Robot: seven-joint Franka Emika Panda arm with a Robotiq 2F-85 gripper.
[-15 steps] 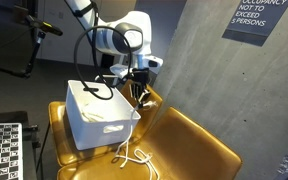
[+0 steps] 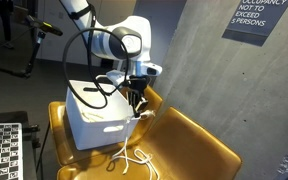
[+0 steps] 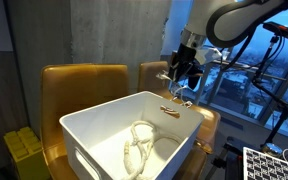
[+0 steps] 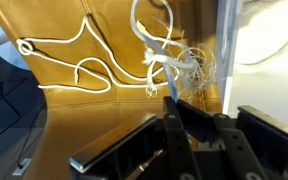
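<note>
A white rope [image 4: 109, 72] lies in loose loops on the tan chair seat, with a knotted, frayed end near the box wall. One strand rises to my gripper, which is shut on it in the wrist view. In exterior view 1 the gripper [image 2: 138, 103] is beside the right end of the white box [image 2: 106, 132], and some rope [image 2: 136, 158] rests on the seat below. Exterior view 2 has the gripper [image 3: 187, 82] past the box's far right edge; more white rope [image 3: 137, 150] lies inside the box [image 3: 94, 123].
Tan chairs [image 2: 189, 145] stand in a row against a grey wall [image 2: 214, 85]. A yellow block stack [image 3: 24, 155] and a checkered board [image 2: 2, 150] are off to the sides. Open seat space lies right of the box in exterior view 1.
My gripper has shifted slightly down in exterior view 1. The strand that hung along the box's end is less visible there, and white rope now shows right of the gripper.
</note>
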